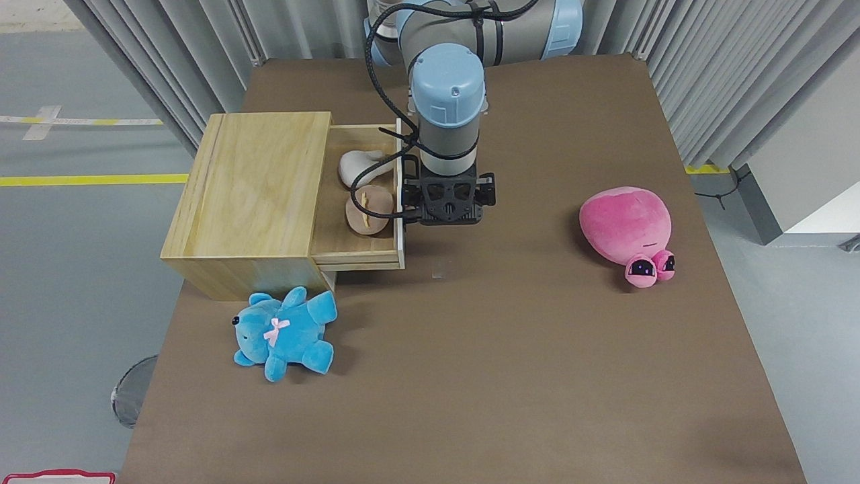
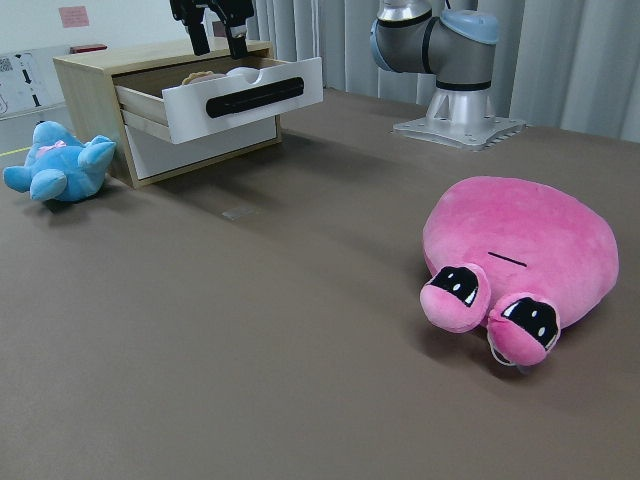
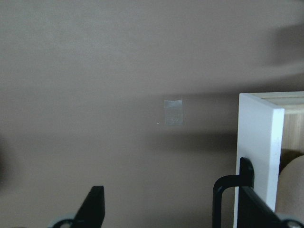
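My gripper is open above the front of a pulled-out wooden drawer (image 1: 361, 259); in the wrist view its right finger sits over the black handle (image 3: 230, 182) on the white front panel, with bare table between the fingers. In the left view it hangs just above the drawer (image 2: 240, 108). Inside the drawer lie a white object (image 1: 355, 168) and a round beige object (image 1: 363, 218). A blue plush bear (image 1: 282, 339) lies by the cabinet (image 1: 242, 177), and a pink plush toy (image 1: 625, 226) rests on the right of the table.
The brown table (image 1: 484, 379) is clear across its middle and front. The robot's base (image 2: 460, 130) stands at the back, near curtains. The cabinet occupies the table's left side.
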